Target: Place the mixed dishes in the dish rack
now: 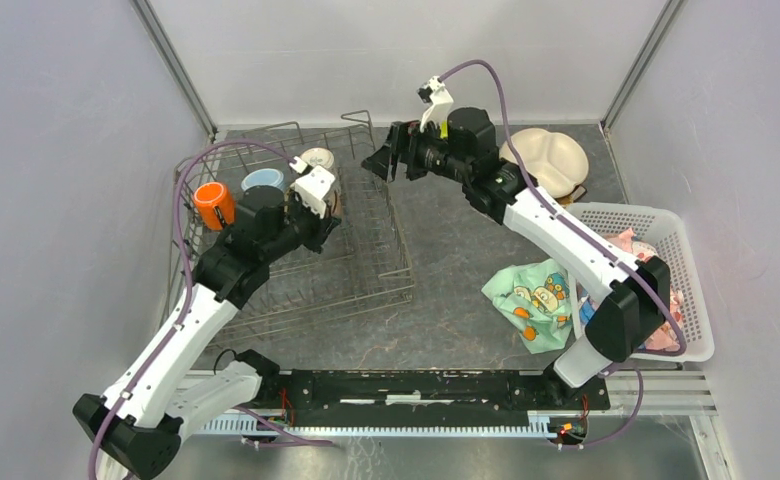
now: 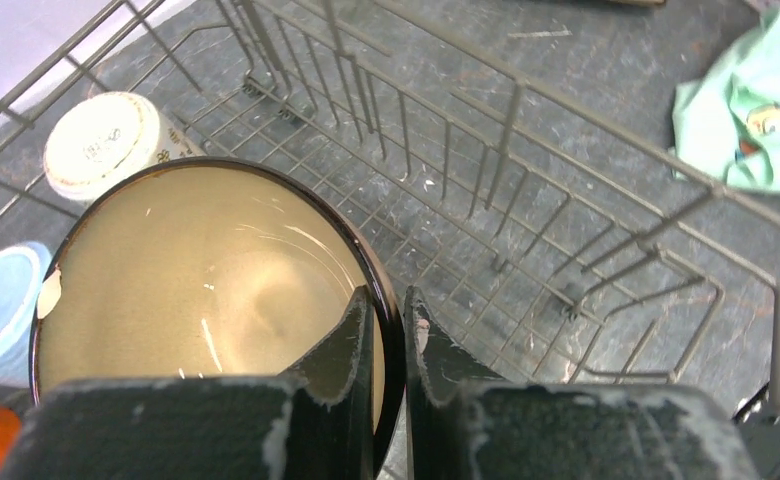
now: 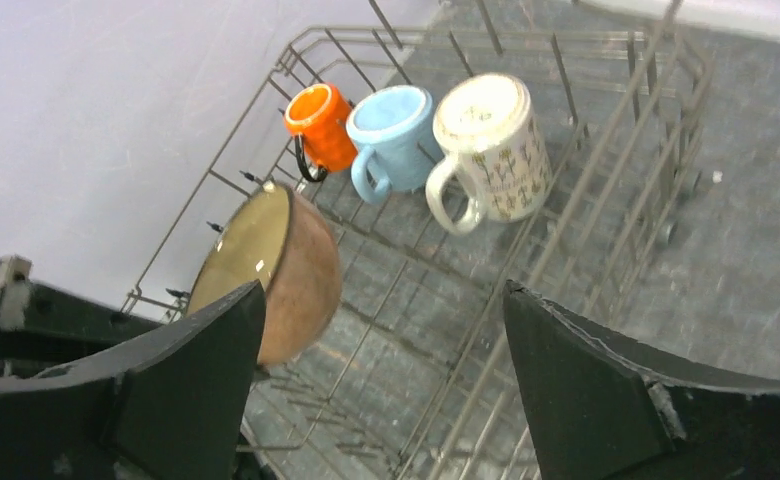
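Note:
A brown-rimmed tan dish [image 2: 196,280] [image 3: 296,280] is held on edge by my left gripper [image 1: 321,225], which is shut on its rim over the wire rack [image 1: 366,290] [image 2: 526,90]. In the rack sit an orange mug [image 1: 213,205] [image 3: 321,130], a light blue mug [image 3: 391,135] and a patterned white mug [image 2: 116,140] [image 3: 496,160]. My right gripper [image 1: 391,155] stands open above the rack's back right side, nothing between its fingers.
Divided plates [image 1: 544,160] are stacked at the back right. A white basket [image 1: 691,280] with pink cloths and a green cloth [image 1: 526,305] lie at the right. The middle floor is clear.

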